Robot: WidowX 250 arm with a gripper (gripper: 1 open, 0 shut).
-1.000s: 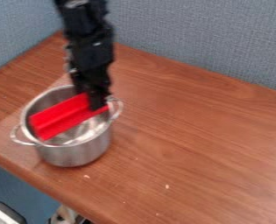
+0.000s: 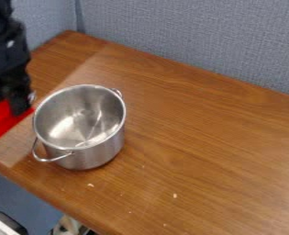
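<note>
My gripper (image 2: 15,96) is at the left edge of the camera view, blurred, shut on a red object (image 2: 4,119) that hangs beside the steel pot and runs partly out of frame. The steel pot (image 2: 95,147) stands upright on the wooden table (image 2: 208,165), with a handle on either side and no red object inside it.
The middle and right of the table are clear. A grey textured wall (image 2: 195,41) runs along the back. The table's front left edge lies close to the pot, with dark floor and some equipment below it.
My gripper has carried the red object left, from inside or over the pot to beside it at the frame's left edge. The pot sits slightly further right than a second ago.
</note>
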